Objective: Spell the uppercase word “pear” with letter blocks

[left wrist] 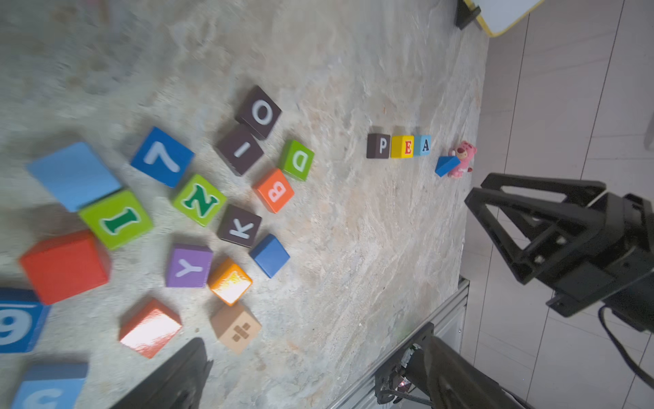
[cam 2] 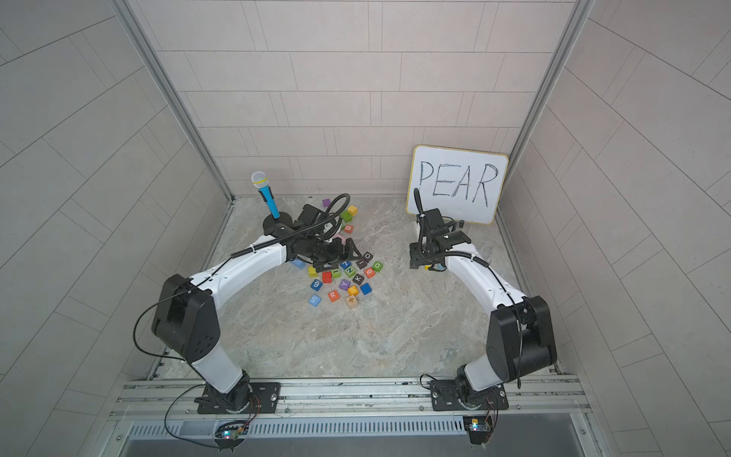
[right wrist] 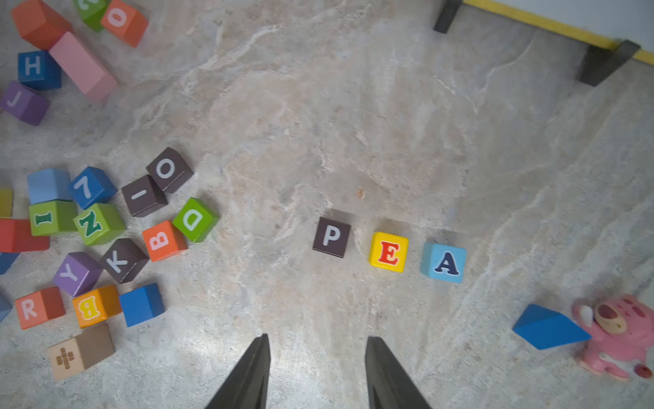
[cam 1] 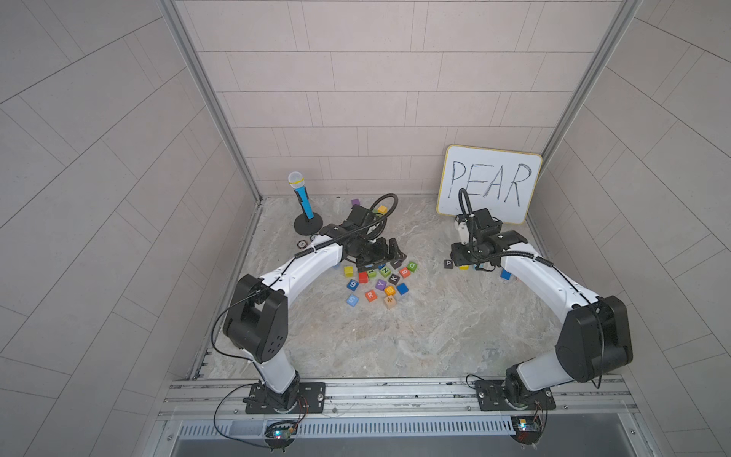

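Note:
In the right wrist view a black P block (right wrist: pixel 331 237), a yellow E block (right wrist: pixel 388 251) and a light-blue A block (right wrist: pixel 444 262) form a row with small gaps, letters upright. An orange R block (right wrist: pixel 39 308) lies in the loose cluster on the left; the top left view shows the same R block (cam 1: pixel 371 295) at the cluster's near side. My right gripper is above the table near the row, fingers apart and empty. My left gripper hangs over the cluster, open with nothing between its fingers. From above, arms partly hide the row.
A whiteboard (cam 1: pixel 489 182) reading PEAR leans at the back right. Right of the row lie a blue triangular block (right wrist: pixel 549 327) and a pink toy bear (right wrist: pixel 616 337). A microphone on a stand (cam 1: pixel 307 221) is at the back left. Bare table lies in front of the row.

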